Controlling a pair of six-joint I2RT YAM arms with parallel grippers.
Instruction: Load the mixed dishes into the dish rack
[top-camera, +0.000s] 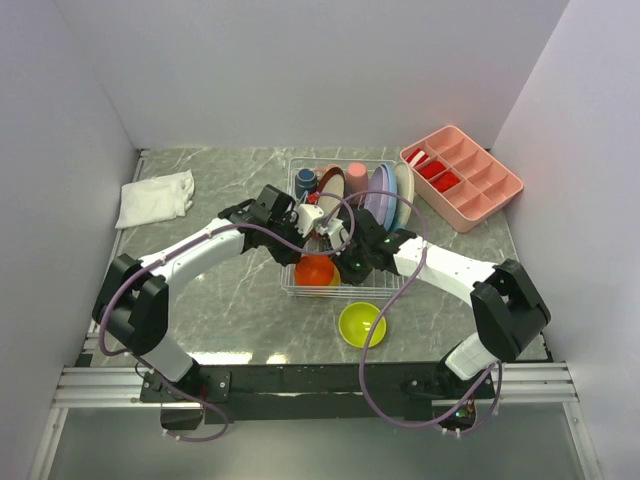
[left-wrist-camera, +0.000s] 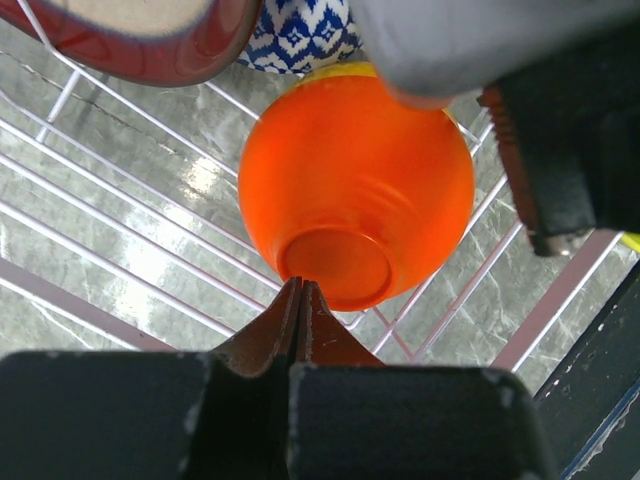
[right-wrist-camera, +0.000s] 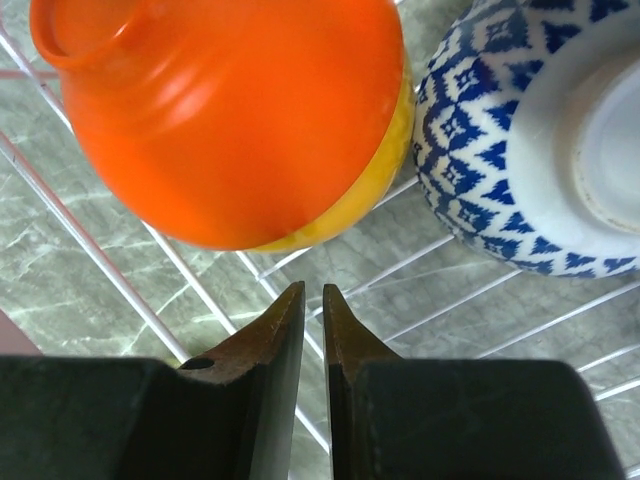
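Observation:
A wire dish rack (top-camera: 300, 290) holds upright plates (top-camera: 404, 190), cups, and an orange bowl (left-wrist-camera: 355, 180) (right-wrist-camera: 220, 110) lying tilted against a yellow bowl (right-wrist-camera: 350, 200). A blue-white patterned bowl (right-wrist-camera: 470, 160) sits beside them. My left gripper is shut over the orange bowl's foot, nothing visible between its fingers. My right gripper is nearly shut, a narrow gap between its tips, just beside the orange and yellow bowls; nothing shows held in it. A yellow-green bowl (top-camera: 362, 322) sits on the counter in front of the rack.
A pink compartment tray (top-camera: 480, 195) with red items stands at back right, a white cloth (top-camera: 155, 200) at back left. The counter's left part is otherwise clear. Both arms crowd over the rack, close together.

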